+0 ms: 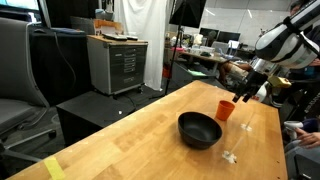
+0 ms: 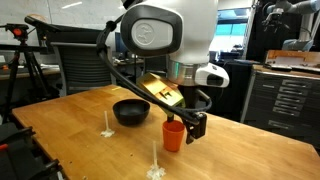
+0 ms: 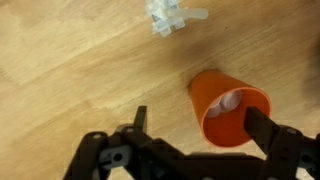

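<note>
An orange cup (image 2: pixel 173 135) stands upright on the wooden table, and in the wrist view the same cup (image 3: pixel 208 92) shows pale rounded contents inside. My gripper is open just above it, with one finger near the cup's right rim and the other off to the left over bare table. Nothing is held between the fingers. From the side, the gripper (image 2: pixel 187 110) hangs close over the cup. A black bowl (image 1: pixel 199 130) rests on the table near the cup (image 1: pixel 224 110).
A pale, thin piece on a whitish patch (image 2: pixel 155 173) lies on the table in front of the cup. Another pale piece (image 2: pixel 106 131) lies farther left. Much of the table (image 1: pixel 110 150) is bare. An office chair (image 1: pixel 30 80) and drawer cabinet (image 1: pixel 117 65) stand beyond it.
</note>
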